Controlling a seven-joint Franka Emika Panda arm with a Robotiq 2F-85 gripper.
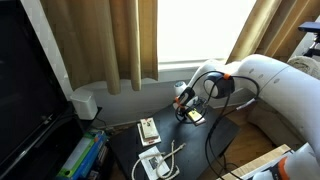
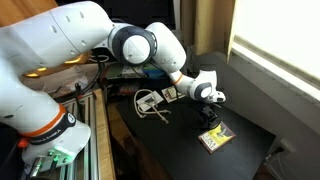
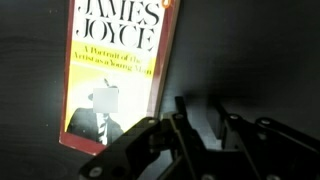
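A James Joyce paperback (image 3: 115,70) with a white, yellow and red cover lies flat on the dark table, on the left of the wrist view. In exterior view 2 the same book (image 2: 216,138) is just in front of my gripper (image 2: 208,119), which points down close to the tabletop. Two dark fingers (image 3: 181,112) show at the bottom of the wrist view, partly open with a narrow gap. Nothing shows between them. They are to the right of the book's long edge; whether they touch the table cannot be told.
Another book (image 1: 149,130) lies to the left, near a pale cable (image 1: 172,160) and a white item (image 1: 154,164). Upright books (image 1: 82,155) stand at the table's left. Bare dark table (image 2: 170,145) surrounds the paperback.
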